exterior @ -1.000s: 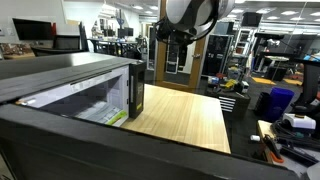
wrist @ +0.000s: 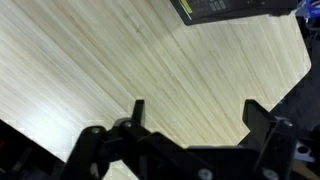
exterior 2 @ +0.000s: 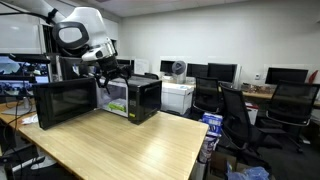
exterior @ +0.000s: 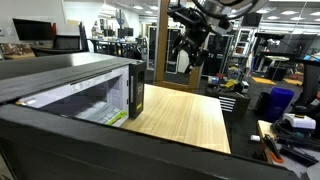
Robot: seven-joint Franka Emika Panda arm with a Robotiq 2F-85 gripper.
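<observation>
My gripper is open, its two fingers well apart with only bare table between them. In exterior view 2 it hangs above the wooden table, by the front of a microwave. That microwave stands with its door swung open. Exterior view 1 looks into its pale interior, where a green and white item lies low down; what it is, I cannot tell. At the top of the wrist view shows a dark edge of the microwave. No loose object lies on the visible tabletop.
The wooden table is clear in front of the microwave. A blue and white container stands just beyond the table's far edge. Office chairs and desks are farther back. Cables and gear lie right of the table in exterior view 1.
My arm has come down and a little to the right in exterior view 1, bringing the gripper lower over the table. The microwave and its open door have stayed put.
</observation>
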